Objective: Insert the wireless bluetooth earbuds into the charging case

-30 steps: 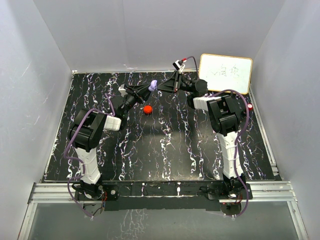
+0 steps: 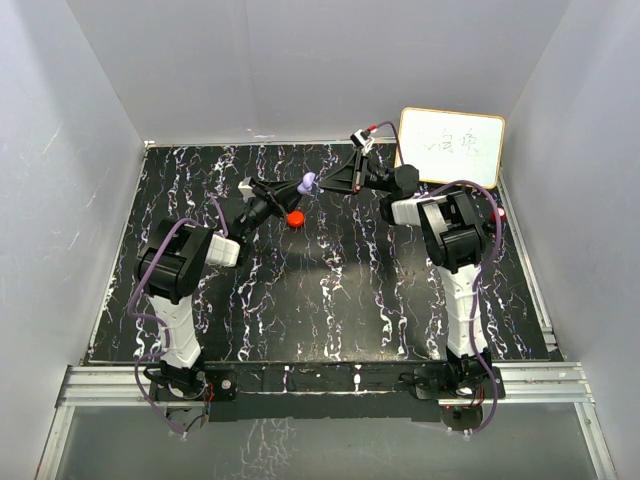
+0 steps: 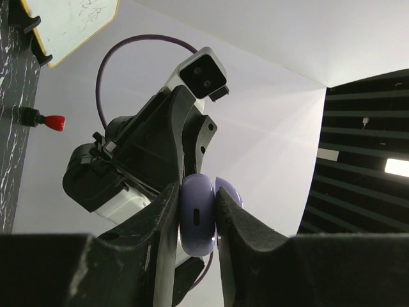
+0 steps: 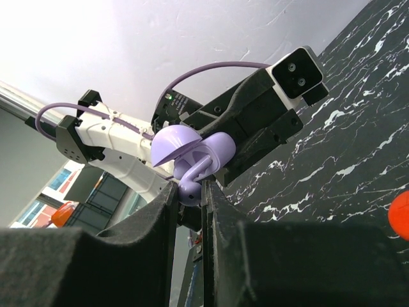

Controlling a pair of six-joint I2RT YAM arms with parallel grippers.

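The small lilac charging case point(image 2: 307, 183) is held up above the table, my left gripper shut on it. Its lid point(image 4: 174, 144) stands open in the right wrist view. A lilac earbud point(image 4: 190, 192) has its stem reaching into the open case, while its rounded head sticks out toward my right gripper. That head lies at the right fingertips, one finger on each side; whether they press on it cannot be told. How deep the stem sits is unclear. From the left wrist view, only the back of the case and part of the lid show.
A red round object point(image 2: 295, 218) rests on the black marbled table below the grippers. A whiteboard point(image 2: 450, 147) stands at the back right, with another red-topped item point(image 2: 499, 214) near the right edge. The front middle of the table is clear.
My right gripper has shifted slightly to the right, away from the case, and a small gap with something pale in it shows between them. The left arm and case have moved slightly down and toward the front.
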